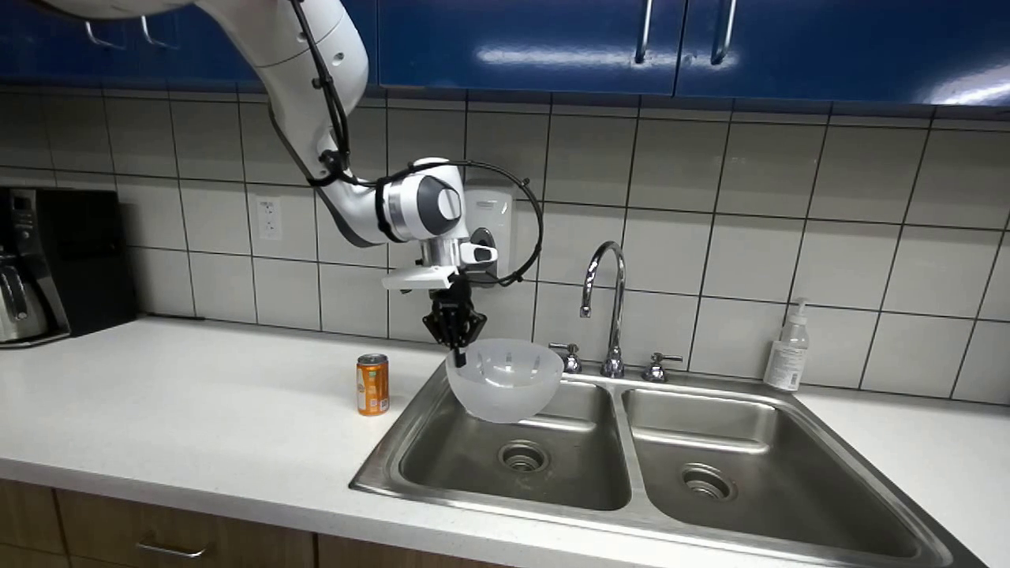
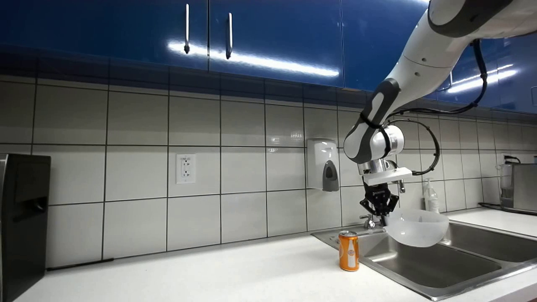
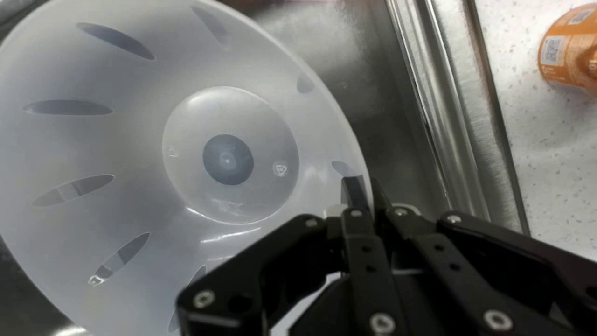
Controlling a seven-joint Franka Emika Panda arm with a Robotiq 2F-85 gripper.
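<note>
A frosted, translucent bowl (image 1: 504, 388) hangs over the left basin of the steel sink (image 1: 559, 506). My gripper (image 1: 460, 358) is shut on its left rim, pointing down. The wrist view has the bowl (image 3: 128, 168) from above, empty inside, with one finger inside its wall and one outside; my gripper pinches the rim there. In the second exterior view the bowl (image 2: 418, 229) sits above the basin, right of an orange can (image 2: 348, 251), apart from it.
The orange can (image 1: 373, 385) stands upright on the counter (image 1: 218, 397), left of the sink. A faucet (image 1: 615, 312) rises behind the basins, and a soap bottle (image 1: 787, 350) stands at the back right. A coffee maker (image 1: 71, 260) is far left; the counter between is otherwise clear.
</note>
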